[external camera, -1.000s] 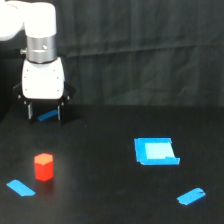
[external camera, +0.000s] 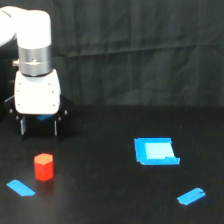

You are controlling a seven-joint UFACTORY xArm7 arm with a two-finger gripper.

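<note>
A red block (external camera: 43, 167) with a hexagonal outline stands on the black table at the left. Above and behind it in the picture, my gripper (external camera: 39, 130) points downward with its two dark fingers spread wide. It is open, with no object between the fingers, and it appears clear of the block. Farther right lies a white square (external camera: 158, 151) framed by blue tape (external camera: 142, 157), its surface bare.
One strip of blue tape (external camera: 20, 188) lies front left and another blue strip (external camera: 191, 196) front right. Some blue shows behind the gripper. The table between the block and the white square is clear, and a dark curtain (external camera: 140, 50) hangs behind.
The gripper has come lower in the picture and slightly left, closer to the red block. It was open before too. The block and tape have not moved.
</note>
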